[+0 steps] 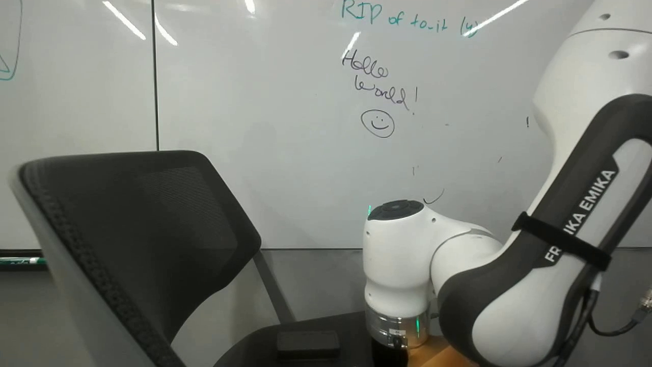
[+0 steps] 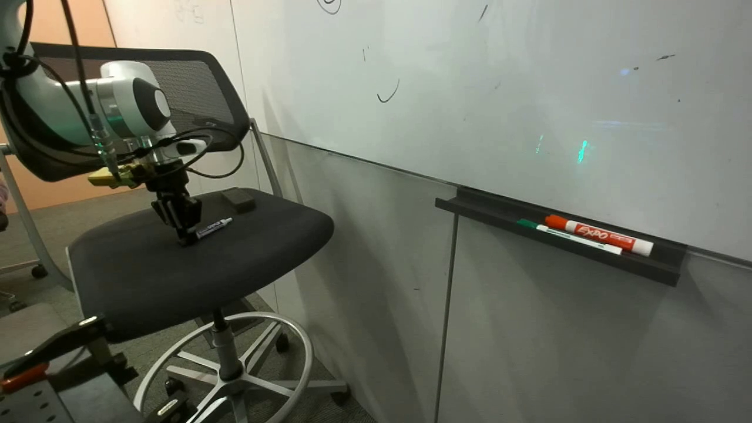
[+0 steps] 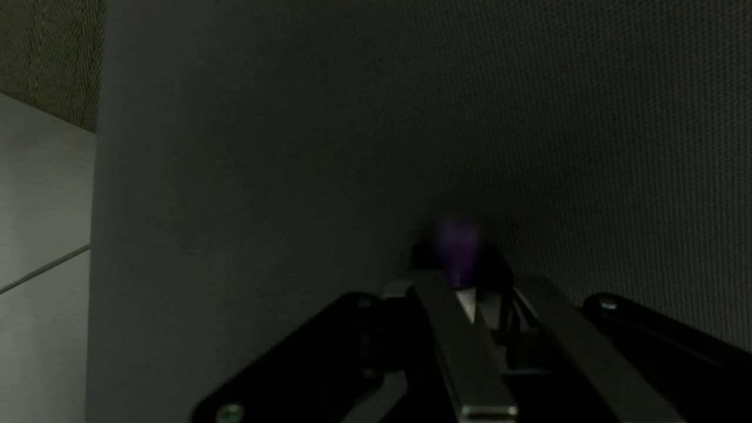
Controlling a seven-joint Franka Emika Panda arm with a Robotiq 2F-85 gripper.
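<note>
A marker with a white body sticks out sideways from my gripper, just above or on the black chair seat; which of the two I cannot tell. In the wrist view the purple end of the marker shows blurred at the fingertips, with a bit of white behind it. My gripper is shut on the marker there, near one end, and much of the white body sticks out. Exterior view 1 shows the arm but not the fingers, which are below the frame.
A dark eraser-like block rests on the seat behind the marker. The chair's backrest rises beside the arm. On the whiteboard is handwriting. A tray under it carries a red Expo marker and a thinner green-capped one.
</note>
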